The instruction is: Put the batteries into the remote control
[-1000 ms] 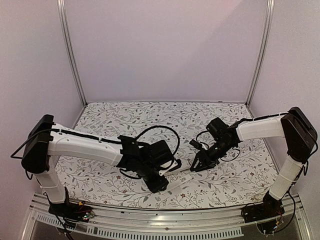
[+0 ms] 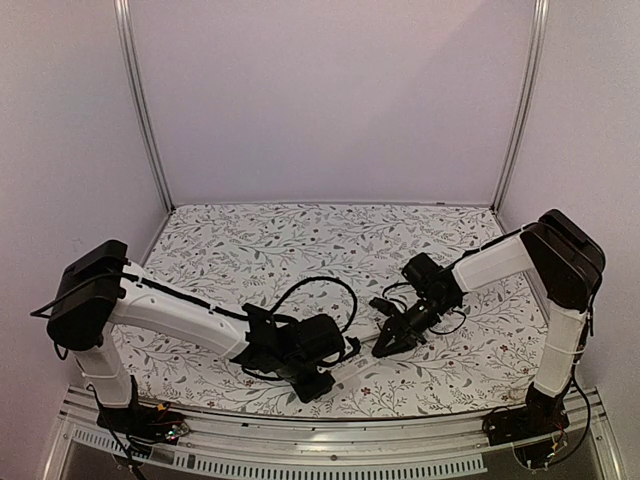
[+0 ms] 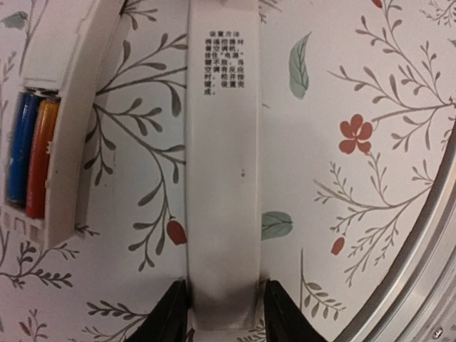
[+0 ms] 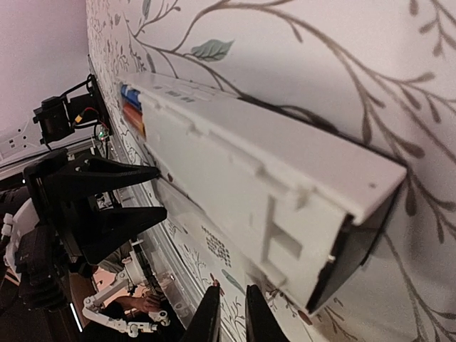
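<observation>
The white remote (image 4: 242,164) lies on the floral table, its battery bay holding a blue battery (image 3: 25,146) and an orange battery (image 3: 41,157). The long white battery cover (image 3: 222,164) lies separately beside it, printed text up. My left gripper is part open around the near end of the cover, fingertips at its two sides; whether it grips is unclear. In the right wrist view my right gripper is at the remote's near end, fingertips low beside it, a narrow gap between them.
The table's front edge and metal rail (image 2: 330,420) run close by the cover. The back half of the table (image 2: 330,240) is clear. Both arms crowd the front middle.
My left gripper has moved down and slightly toward the front edge, onto the cover. My right arm has moved slightly left and forward toward the remote.
</observation>
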